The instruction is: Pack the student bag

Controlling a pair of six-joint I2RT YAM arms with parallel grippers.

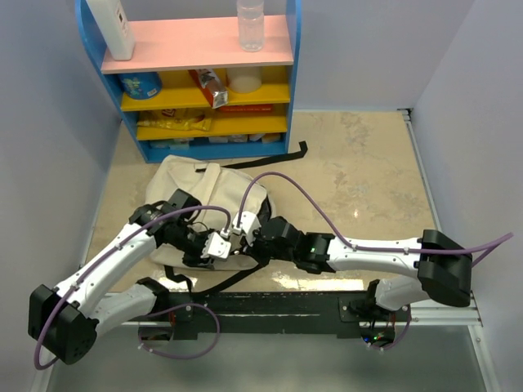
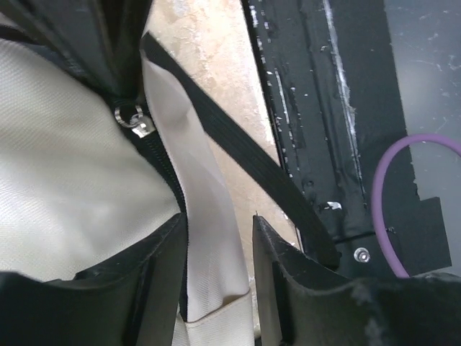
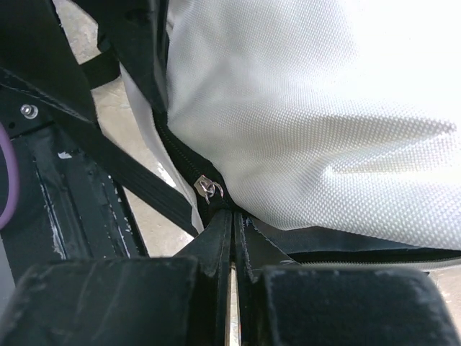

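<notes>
A cream bag [image 1: 184, 175] with black straps lies flat on the table below the shelf, its front partly hidden by both arms. My left gripper is part open, its fingers either side of a cream flap [image 2: 198, 166] at the bag's edge. Along that edge runs a black zipper with a metal pull [image 3: 207, 187]. My right gripper is shut, its tips against the dark zipper edge just beside the pull. Whether a thin bit of cloth is pinched there I cannot tell. In the top view the right gripper [image 1: 239, 245] is close beside the left one.
A blue-framed shelf [image 1: 200, 53] behind the bag holds a clear bottle [image 1: 251, 24], a white bottle [image 1: 112, 28], a yellow packet [image 1: 176, 119] and other items. One black strap [image 1: 278, 155] reaches right of the bag. The table's right side [image 1: 351, 180] is clear.
</notes>
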